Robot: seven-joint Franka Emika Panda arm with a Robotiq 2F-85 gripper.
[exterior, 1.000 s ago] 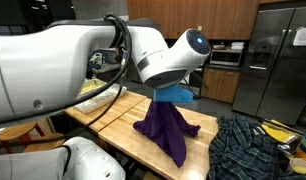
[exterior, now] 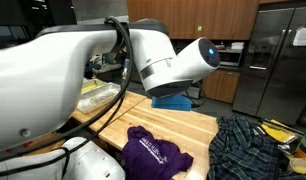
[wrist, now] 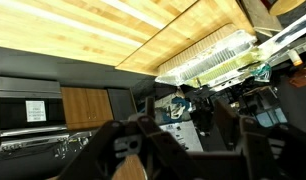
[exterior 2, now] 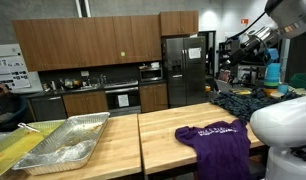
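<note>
A dark purple cloth (exterior: 153, 155) lies crumpled on the wooden table, its left part cut off by my arm in exterior view 1. In exterior view 2 the same purple cloth (exterior 2: 218, 145) spreads over the table's near edge. My gripper shows in the wrist view as two dark, blurred fingers with a gap between them and no cloth in it. Above the table and clear of the cloth, the gripper (exterior 2: 231, 60) appears small in exterior view 2. The cloth is out of sight in the wrist view.
A dark, bunched cloth (exterior: 243, 145) covers the table's right side. Beyond it lie yellow and green items (exterior: 280, 132). A clear-sided metal tray (exterior 2: 68, 143) stands at the other end. Bare wood (exterior 2: 163, 122) lies between tray and purple cloth.
The purple cloth hung raised beside my arm before; now it is down on the table, apart from the gripper. The arm has swung somewhat, its blue part staying at a similar height.
</note>
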